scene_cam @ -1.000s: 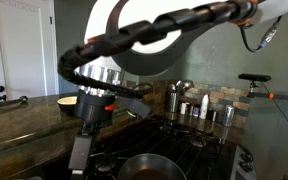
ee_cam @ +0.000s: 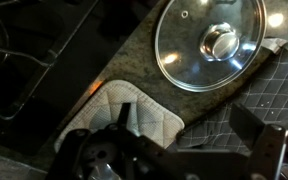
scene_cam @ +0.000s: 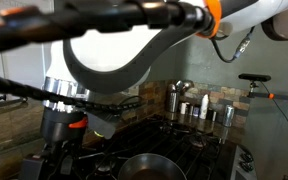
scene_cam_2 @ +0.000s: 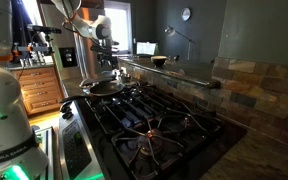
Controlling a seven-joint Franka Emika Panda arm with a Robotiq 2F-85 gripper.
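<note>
In the wrist view my gripper is open, its fingers wide apart with nothing held between them. Above the fingers in that view, a round glass lid (ee_cam: 189,62) with a metal knob (ee_cam: 221,42) lies on the dark counter. A pale quilted pot holder (ee_cam: 119,108) lies partly under the left finger. Toward the right finger spreads a dark quilted cloth or mitt (ee_cam: 269,90). The first exterior view has the gripper (scene_cam: 56,158) low at the left, partly cut off. A dark frying pan (scene_cam: 151,168) sits on the stove to its right.
A gas stove (scene_cam_2: 154,125) with black grates fills the middle of the second exterior view. Several jars and cans (scene_cam: 204,108) and a utensil holder (scene_cam: 174,97) stand behind it. A bright window is in the background.
In the first exterior view the arm has swung left and lower, its gripper now near the bottom left corner. The pan has not moved.
</note>
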